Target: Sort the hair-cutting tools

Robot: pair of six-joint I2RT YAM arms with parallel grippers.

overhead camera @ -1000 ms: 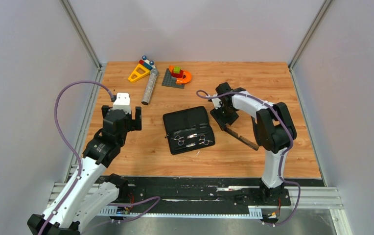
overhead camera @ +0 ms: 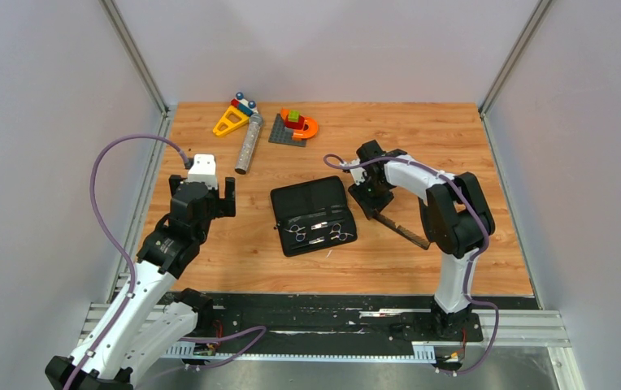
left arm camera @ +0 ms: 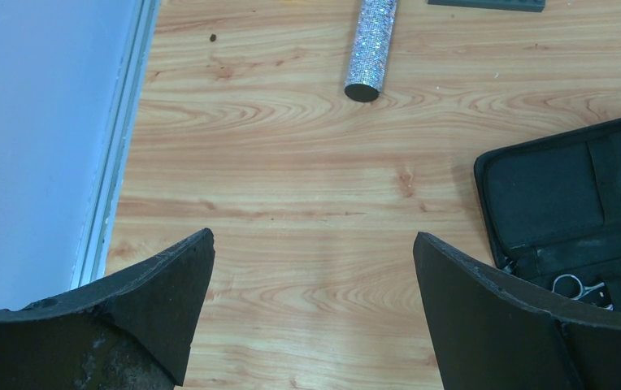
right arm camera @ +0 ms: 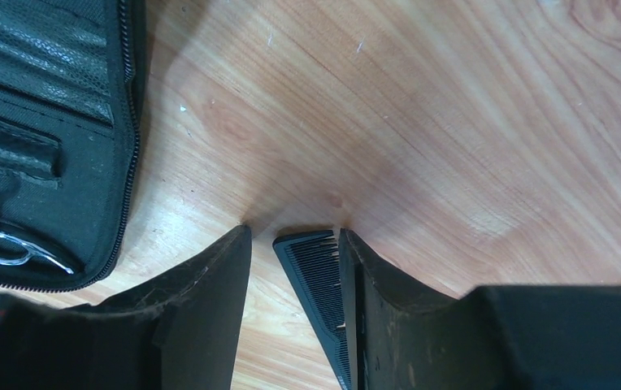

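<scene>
An open black tool case [overhead camera: 307, 197] lies mid-table, holding scissors [overhead camera: 297, 233] and other slim tools. Right of it a long comb [overhead camera: 403, 231] lies diagonally. My right gripper is low over the comb's upper end, fingers on either side of the black comb [right arm camera: 311, 276], one overlapping it in view; the fingers are part open, and I cannot tell whether they touch it. My left gripper stands open above bare wood left of the case [left arm camera: 543, 187], with nothing between its fingers.
At the back left lie a glittery cylinder [overhead camera: 249, 145], a yellow toy [overhead camera: 227, 123] and a grey brick plate [overhead camera: 283, 140] with coloured pieces. Free table lies at the back right and in front of the case. Walls border both sides.
My right arm and gripper have shifted very slightly over the comb's end. The left arm, case and comb look unchanged.
</scene>
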